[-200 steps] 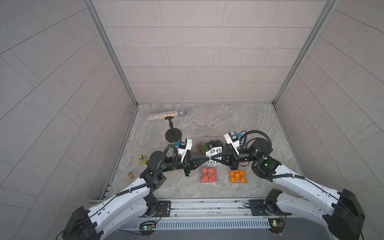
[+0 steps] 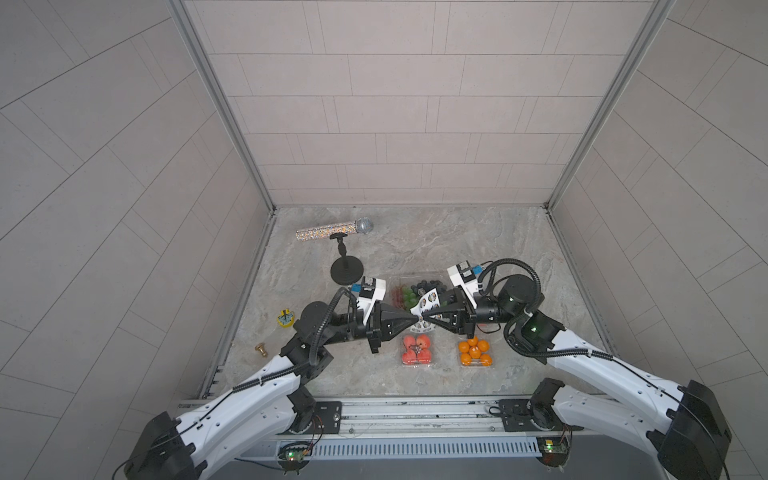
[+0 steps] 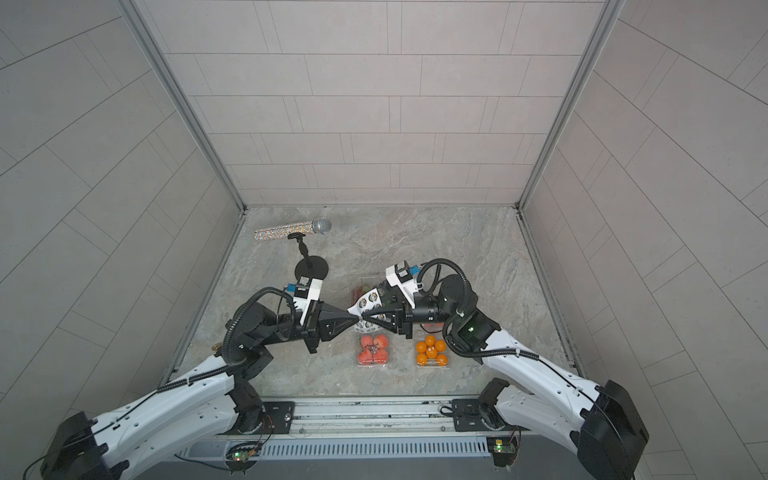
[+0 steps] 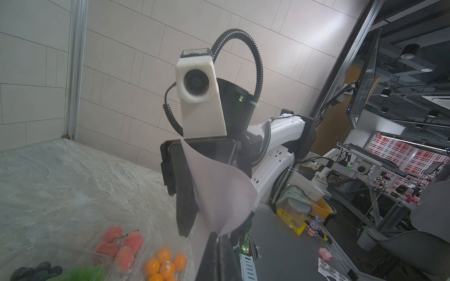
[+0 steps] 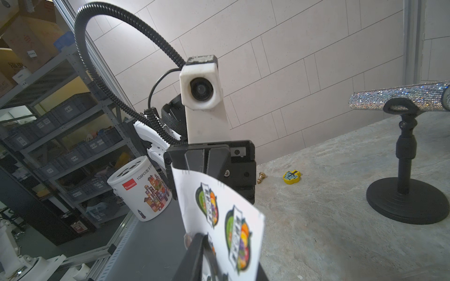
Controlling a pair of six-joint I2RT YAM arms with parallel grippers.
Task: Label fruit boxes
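Note:
A white sticker sheet (image 2: 425, 304) with printed fruit labels (image 5: 236, 238) is held up in mid-air above the table, curled. My left gripper (image 2: 413, 316) is shut on the sheet's edge. My right gripper (image 2: 426, 314) is at the opposite side of the sheet, tip to tip with the left, looking partly open, its fingertips mostly hidden by the paper. Below lie clear boxes of tomatoes (image 2: 417, 349), orange fruit (image 2: 475, 352), and, farther back, green and dark grapes (image 2: 416, 293), partly covered by the sheet and arms.
A black stand (image 2: 345, 269) and glittery microphone (image 2: 328, 232) sit at the back left. A small yellow object (image 2: 285, 318) and brass piece (image 2: 261, 349) lie at the left. The back-right table is clear.
The sheet's curl and tilt between the grippers has shifted, its upper part standing higher now. Both arms are nearly still, and the boxes are unchanged.

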